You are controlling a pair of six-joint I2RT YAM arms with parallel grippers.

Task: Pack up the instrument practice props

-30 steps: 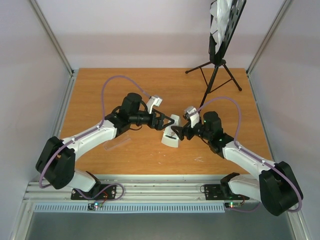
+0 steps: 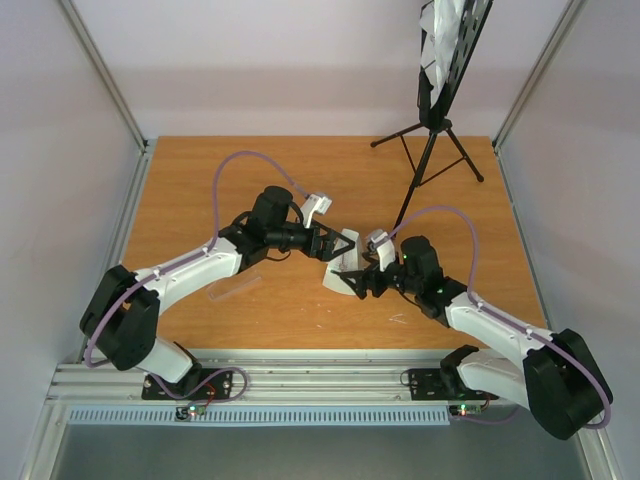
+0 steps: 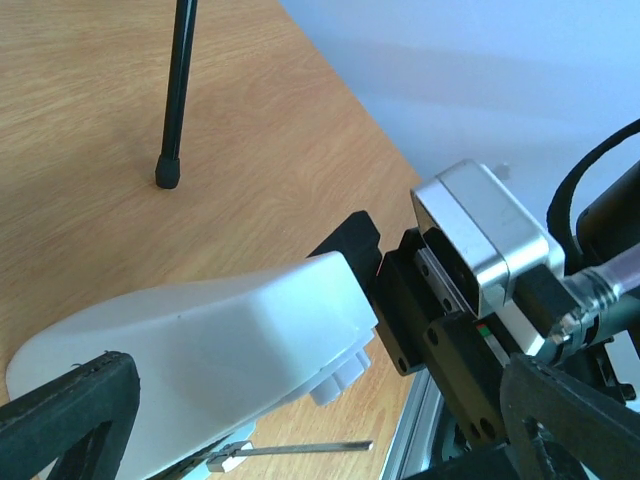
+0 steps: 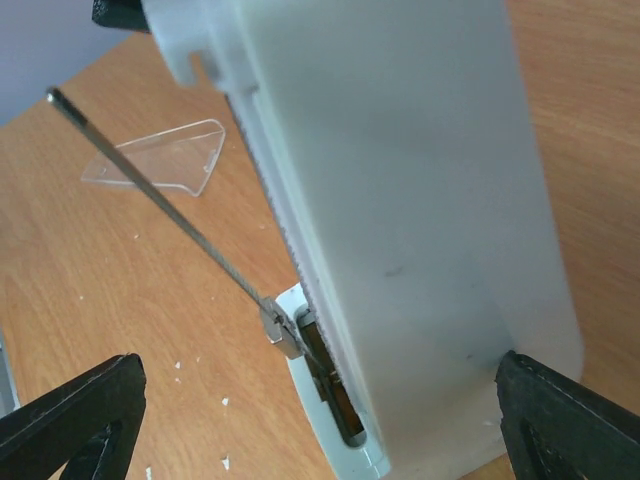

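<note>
A white, tapered metronome [image 2: 340, 285] stands mid-table between my two grippers, partly covered by them in the top view. Its thin metal pendulum rod [image 4: 170, 205] juts out sideways past the body, carrying a small sliding weight [image 4: 283, 328]. My left gripper [image 2: 338, 247] is open over the back part of the metronome; the white body [image 3: 220, 350] shows beyond its spread fingers. Low at the front right side, my right gripper [image 2: 352, 283] also stands open, with the white body [image 4: 400, 230] filling much of its wrist view. Whether any finger touches it, I cannot tell.
A clear plastic cover [image 2: 235, 287] lies flat on the table left of the metronome. At the back right rises a black music stand [image 2: 435, 120] bearing white sheets [image 2: 440, 45]. Small white scraps [image 4: 225, 463] dot the wood. The rear left tabletop is free.
My right gripper has come toward the front and a little left, across the metronome's front. My left gripper has shifted slightly right. The metronome appears to stay in place.
</note>
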